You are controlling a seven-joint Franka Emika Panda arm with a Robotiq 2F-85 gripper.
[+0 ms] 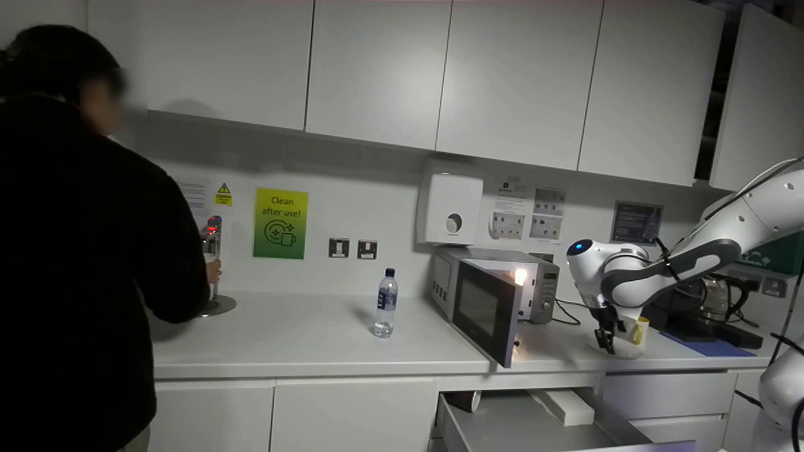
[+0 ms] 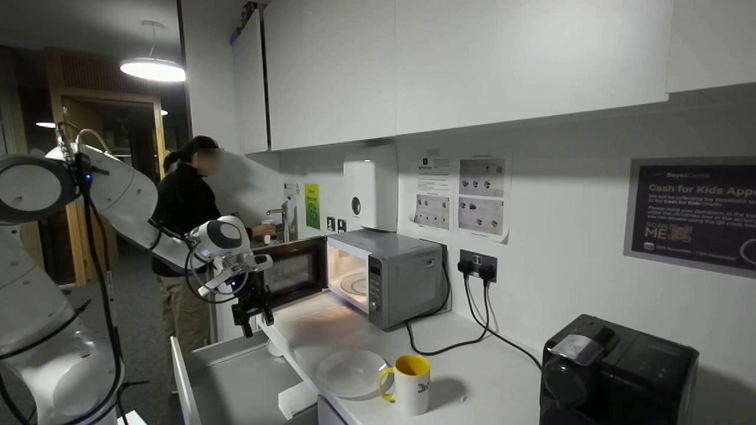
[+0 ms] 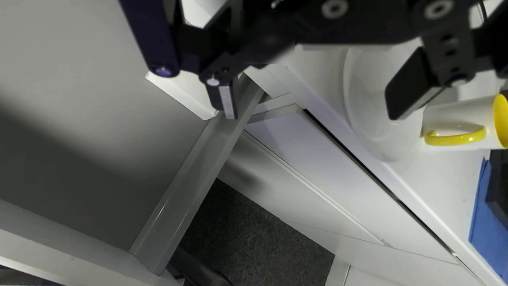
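Observation:
My gripper is open above the drawer's right edge and the counter front, its two fingers far apart with nothing between them. In the wrist view one fingertip overlaps the clear plate [image 3: 371, 128], and beside that plate is a white mug with a yellow handle [image 3: 455, 139]. The second exterior view shows the mug [image 2: 413, 389] upright next to the plate [image 2: 333, 386], both apart from the gripper [image 2: 256, 322]. The open drawer [image 1: 512, 437] holds a white box [image 1: 569, 407] and a dark-and-white cup [image 1: 468, 400].
The microwave [image 2: 418, 273] is lit inside, its door [image 1: 482, 309] swung out over the counter. A water bottle [image 1: 385, 305] stands left of it. A black coffee machine [image 2: 616, 375] occupies the right side. At the far left, a person [image 1: 75, 248] stands by the tap.

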